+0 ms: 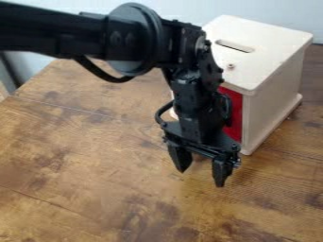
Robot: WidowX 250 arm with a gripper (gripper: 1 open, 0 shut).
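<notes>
The black gripper (201,168) hangs low over the wooden table, in front of a pale wooden box (271,109). Its two fingers stand apart, pointing down, with nothing seen between them. The box has a slot in its top and a red front panel (233,112), which the arm partly hides.
The bare wooden table (89,180) is clear to the left and in the foreground. A white wall stands behind, at the top of the view.
</notes>
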